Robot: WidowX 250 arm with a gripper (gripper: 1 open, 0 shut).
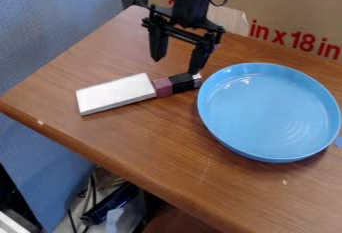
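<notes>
My black gripper (177, 59) hangs over the wooden table, open, its two fingers apart and nothing visible between them. Below it lies a flat white object (115, 94) with a maroon and black handle (174, 85), the handle's end just under the right finger. A blue plate (267, 107) sits to the right, beside the handle's end.
A cardboard box (294, 7) with red print stands behind the table (160, 147). The table's left edge borders a blue-grey surface (54, 37). The table is clear at the back left and in front.
</notes>
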